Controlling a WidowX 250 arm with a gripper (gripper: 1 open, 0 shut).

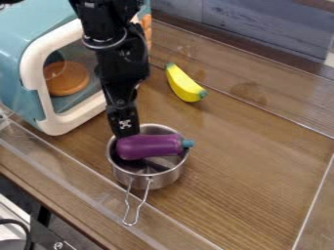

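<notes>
My black gripper (125, 122) is open and points down, just above the back-left rim of a steel pot (150, 172) with a wire handle. A purple eggplant toy (151, 146) lies in the pot, close below the fingertips. A yellow banana (186, 83) lies on the wooden table behind, to the right.
A light blue toy microwave (37, 83) stands at the left with a brown round item (62, 78) inside, partly behind the arm. The right side of the table (261, 166) is otherwise clear. A wall edge runs along the back.
</notes>
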